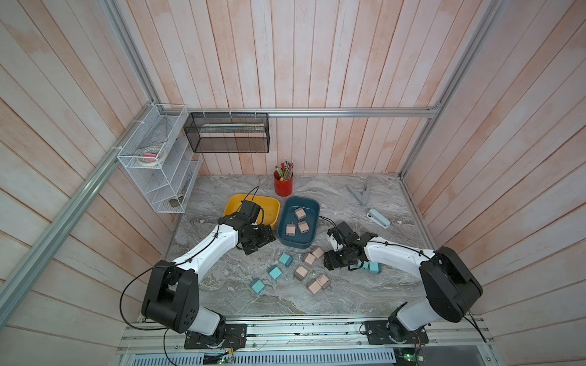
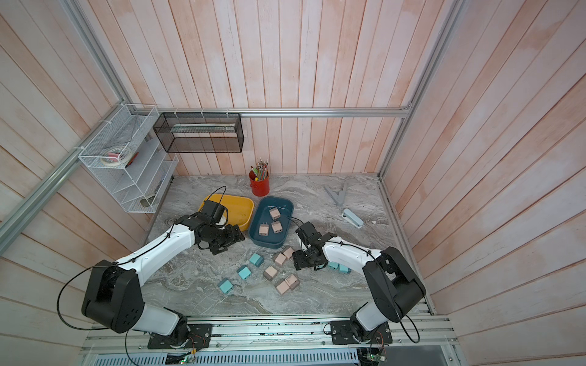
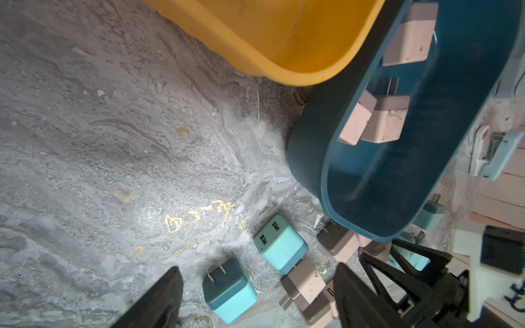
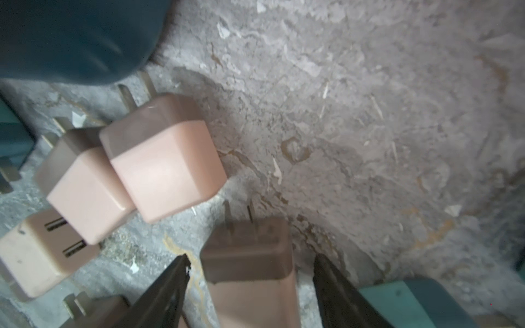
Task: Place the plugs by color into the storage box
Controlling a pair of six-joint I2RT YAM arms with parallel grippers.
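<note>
Three pink plugs lie in the blue box; the yellow box beside it is empty in the part the left wrist view shows. In the right wrist view a pink plug with a brown base lies between the fingertips of my right gripper, which is open, with gaps at both sides. My left gripper is open over the table in front of the boxes, nothing held. Pink plugs and teal plugs are scattered at the front. More teal plugs are partly behind the right arm.
Two pink plugs touch each other just left of the right gripper. A teal plug is close to its right finger. A red pen cup and a stapler stand behind. The front left table is clear.
</note>
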